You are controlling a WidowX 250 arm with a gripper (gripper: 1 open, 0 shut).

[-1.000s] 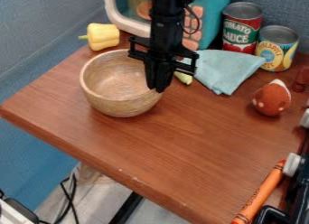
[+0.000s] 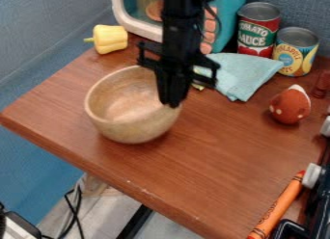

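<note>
A wooden bowl (image 2: 125, 115) stands on the left part of the wooden table. The black gripper (image 2: 172, 93) hangs at the bowl's right back rim, its dark fingertips reaching down to that edge. Whether it is open, shut or pinching the rim is hard to tell from this view.
Behind are a yellow pepper-like toy (image 2: 108, 39), a teal cloth (image 2: 246, 73), two cans (image 2: 258, 31) and a teal toy structure. At right lie a brown egg-shaped toy (image 2: 290, 105) and an orange crayon (image 2: 281, 209). The front middle is clear.
The gripper has shifted slightly right and down, and the bowl has moved slightly right and toward the front, appearing a little tilted.
</note>
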